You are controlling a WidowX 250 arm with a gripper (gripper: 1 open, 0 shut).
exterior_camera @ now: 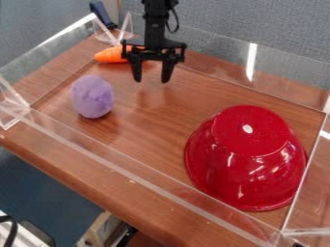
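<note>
My black gripper (152, 71) hangs at the back of the wooden surface, open, its two fingers apart over bare wood. An orange carrot (111, 55) lies just left of and behind it, partly hidden by the gripper. A purple lumpy object (92, 96) sits at the left, and a large red upturned bowl (245, 154) at the right front.
Clear plastic walls (258, 63) border the wooden surface. The middle of the surface (154, 135) is bare. Some dark and metal items lie off the edge at the lower left.
</note>
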